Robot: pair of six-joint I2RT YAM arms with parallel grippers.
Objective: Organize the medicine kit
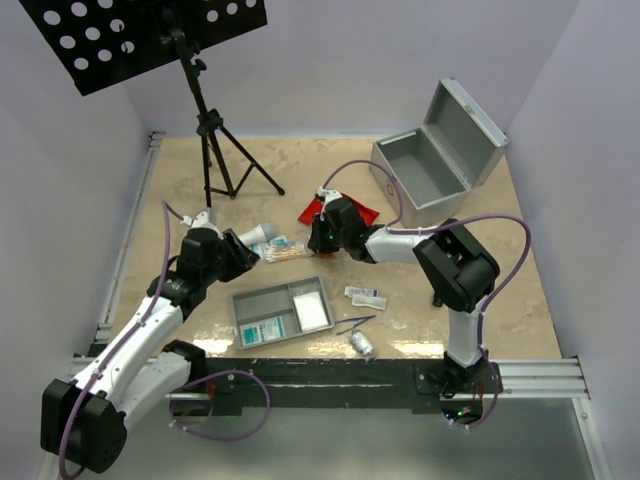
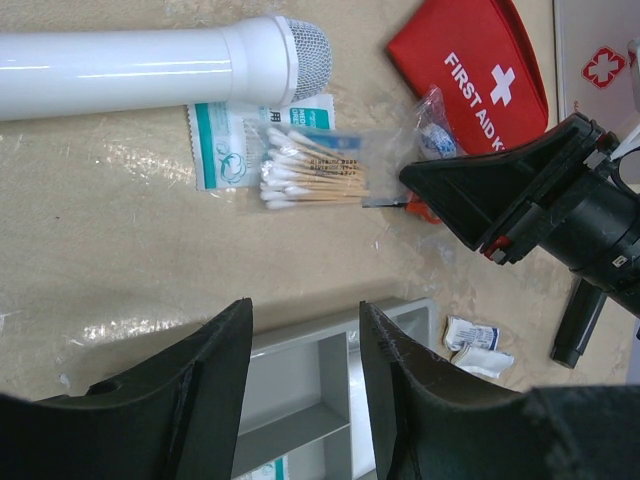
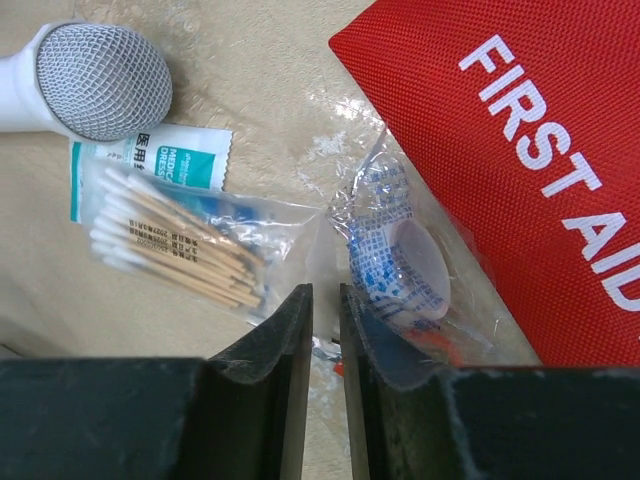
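My left gripper is open with nothing between its fingers, above the grey tray [image 1: 284,313] and left of the swabs. My right gripper reaches down at the right end of the clear bag of cotton swabs [image 3: 172,236]. Its fingers stand a narrow gap apart, with clear plastic showing at their tips; whether they pinch it is unclear. Close by the right finger lies a bagged blue-and-white roll [image 3: 400,252]. The red first aid pouch [image 2: 470,75] lies beyond. A teal-and-white packet [image 2: 222,145] is partly under the swab bag and a white microphone [image 2: 200,70].
An open grey case [image 1: 425,170] stands at the back right. The tray holds a teal packet [image 1: 263,331] and a white pad [image 1: 310,310]. Small packets [image 1: 368,301], tweezers [image 1: 354,322] and a bottle [image 1: 361,343] lie right of it. A black stand [image 1: 222,140] rises behind.
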